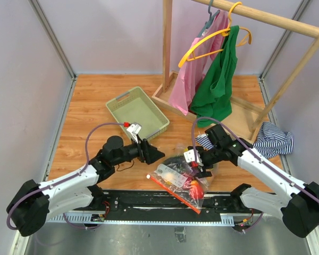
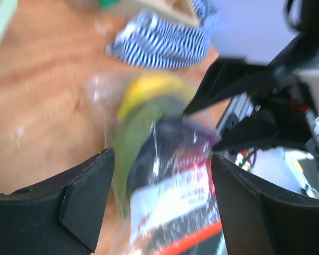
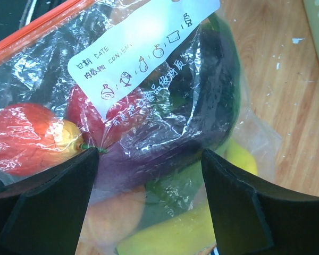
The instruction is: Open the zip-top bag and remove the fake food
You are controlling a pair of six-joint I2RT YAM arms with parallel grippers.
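Note:
The clear zip bag (image 1: pixel 178 180) lies at the table's front middle, its red zip (image 2: pixel 189 239) toward the front edge, a white label (image 3: pixel 143 48) on it. Inside show a red-yellow fake food (image 3: pixel 26 138), a purple one and a yellow one (image 3: pixel 170 234). My left gripper (image 1: pixel 151 151) stands open just left of the bag, nothing between its fingers. My right gripper (image 1: pixel 201 170) is low over the bag, its fingers apart at the plastic; whether they grip any cannot be told.
An empty green basket (image 1: pixel 138 111) stands behind the left arm. A wooden rack (image 1: pixel 287 79) with hanging pink and green cloths stands at the back right. Striped cloth (image 1: pixel 274 141) lies at the right. The left table is clear.

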